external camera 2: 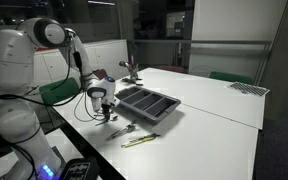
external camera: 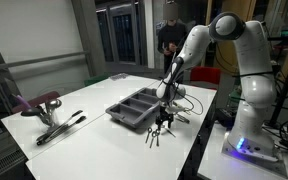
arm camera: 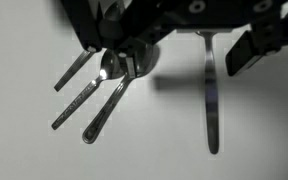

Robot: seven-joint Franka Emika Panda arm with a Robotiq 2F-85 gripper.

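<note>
My gripper stands open above the white table, its fingers apart. Between and beyond them in the wrist view runs a single metal handle (arm camera: 211,100), whose head is hidden behind the gripper. Left of it lie several spoons (arm camera: 106,108), handles pointing down-left, partly covered by the left finger. From exterior view 1 the gripper (external camera: 167,122) hangs low beside the loose cutlery (external camera: 153,136), near the grey tray. In exterior view 2 the gripper (external camera 2: 105,112) is at the tray's left, and the gap between its fingers is too small to make out.
A grey compartment tray (external camera: 120,112) stands close behind the gripper. Black-handled utensils (external camera: 60,128) and a utensil holder (external camera: 49,105) are at the left of exterior view 1. Yellow-handled items (external camera 2: 140,142) lie before the tray. The table's right part in exterior view 2 is clear but for a flat checkered sheet at the far right.
</note>
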